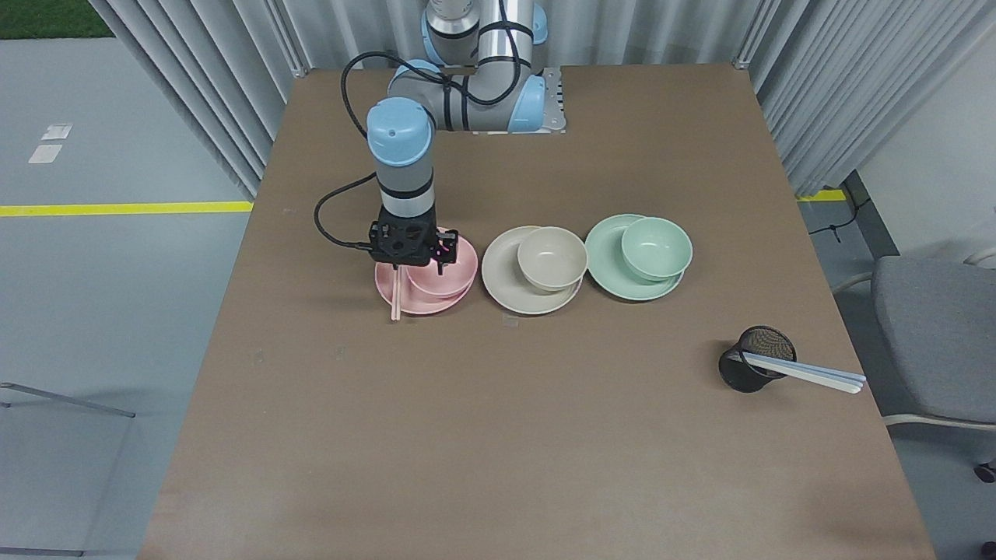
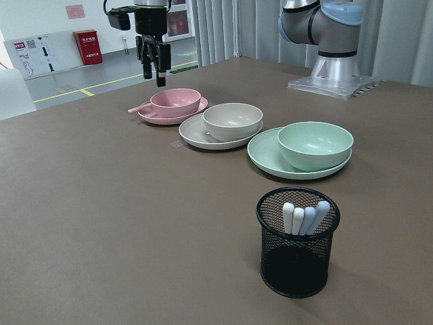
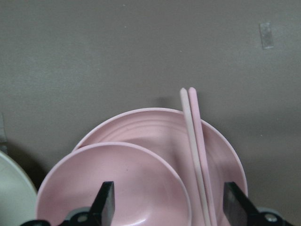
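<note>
My gripper [image 2: 153, 64] is over the pink setting, open, with nothing between its fingers. Below it are a pink plate [image 3: 160, 125], a pink bowl [image 3: 131, 188] and two pink chopsticks [image 3: 197, 141] lying across the plate beside the bowl. In the wrist view the black fingertips straddle the bowl's edge and chopsticks from above. In the front view the arm partly hides the bowl.
A cream bowl [image 1: 552, 253] on its plate [image 1: 504, 289] and a mint bowl [image 1: 656, 244] on its plate [image 1: 607, 261] stand alongside. A black mesh holder [image 2: 295, 264] with chopsticks stands at the right. The near table [image 1: 523, 448] is clear.
</note>
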